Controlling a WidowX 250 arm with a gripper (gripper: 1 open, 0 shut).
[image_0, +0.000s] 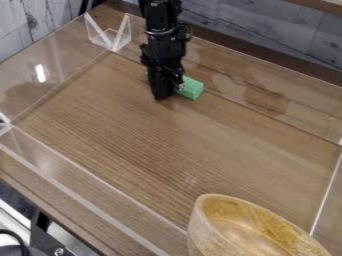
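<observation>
The black robot gripper reaches down from the top centre of the view to the tabletop, low over a green block. The block lies on the wooden table just behind and to the right of the fingertips, partly hidden by them. The fingers are dark and small, so I cannot tell whether they are open, shut or holding the block.
A large yellow bowl stands at the front right edge. The wooden table is otherwise mostly clear. Clear plastic pieces sit at the left edge and back left, and cables lie beyond the left edge.
</observation>
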